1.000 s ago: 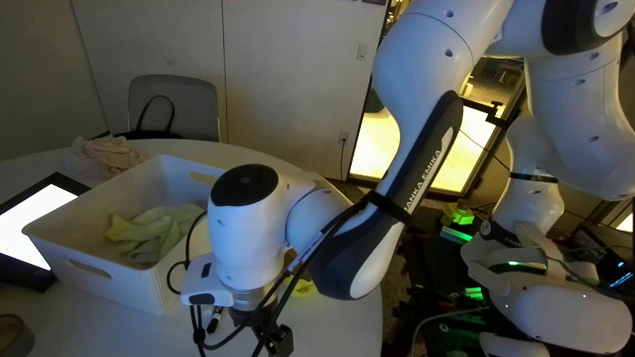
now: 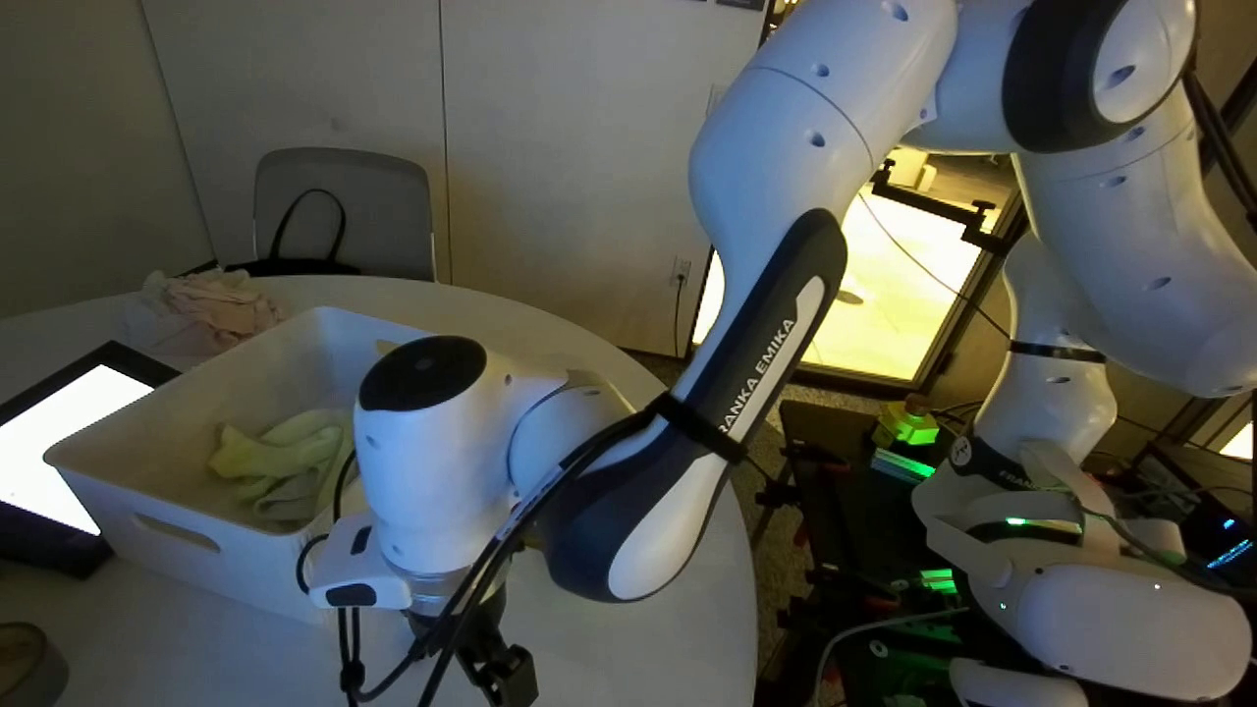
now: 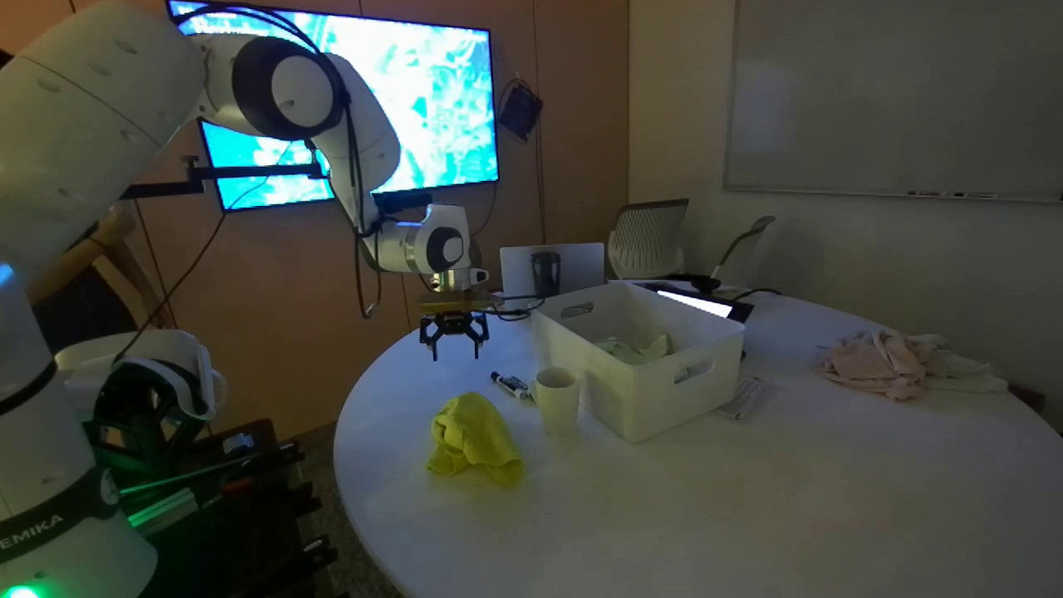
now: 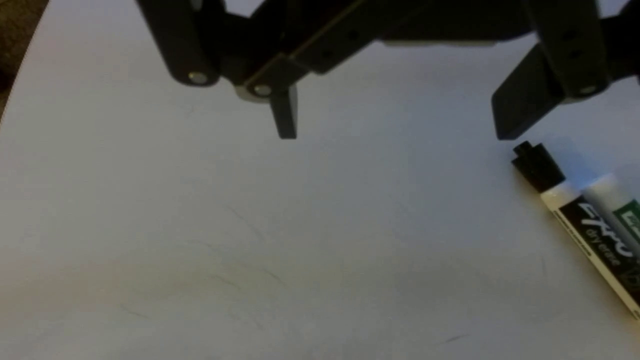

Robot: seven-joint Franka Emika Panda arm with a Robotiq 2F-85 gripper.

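Above the table, my gripper point(image 3: 456, 350) points down, open and empty. In the wrist view the two fingertips point(image 4: 286, 117) stand wide apart over bare tabletop. A black-capped Expo marker point(image 4: 585, 219) lies just below and right of the right-hand finger, with a second, green-labelled marker point(image 4: 624, 210) alongside it, partly cut off by the frame edge. Seen from exterior view 2, the markers point(image 3: 512, 385) rest on the table right of and below the gripper, beside a pale mug point(image 3: 558, 402). Nearer that camera is a crumpled yellow cloth point(image 3: 473, 438).
A white bin point(image 3: 638, 399) with pale green cloth point(image 2: 283, 460) inside stands beside the mug. Pink cloth point(image 3: 877, 364) lies farther off on the table. A lit screen point(image 2: 59, 442) borders the bin. The table's front area in exterior view 2 is clear.
The arm and gripper have shifted left and toward the bin in exterior view 1. They now cover the marker that showed below the wrist and part of the bin's cloth.
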